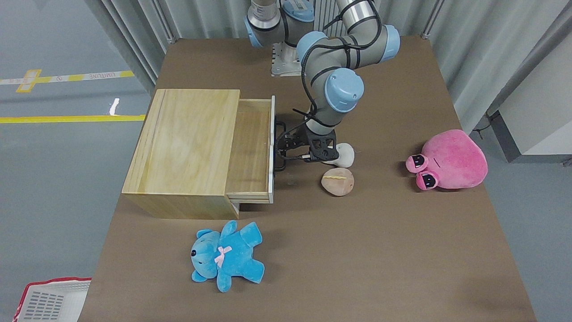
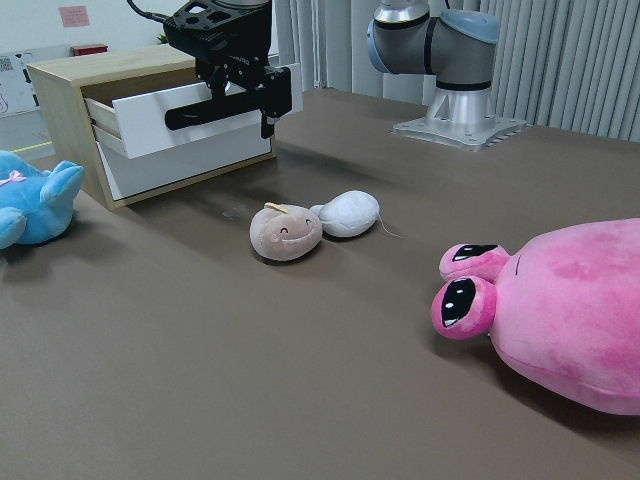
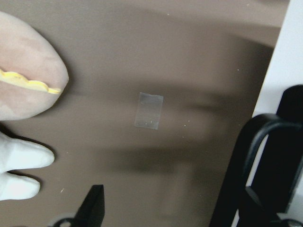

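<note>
The wooden drawer cabinet point(image 1: 182, 139) stands on the table with its drawer point(image 1: 249, 145) pulled out, white front facing right. My gripper point(image 1: 289, 150) is at the drawer front, by its black handle point(image 3: 279, 156); in the left view it hangs over that handle point(image 2: 200, 114). Whether its fingers are shut on the handle is unclear. A peach round plush point(image 2: 285, 233) and a white plush point(image 2: 348, 212) lie on the table right of the drawer, below the arm.
A blue teddy point(image 1: 228, 256) lies in front of the cabinet. A pink plush point(image 1: 450, 161) is at the right. My own arm's base point(image 2: 460, 100) stands at the back. The front right of the table is clear.
</note>
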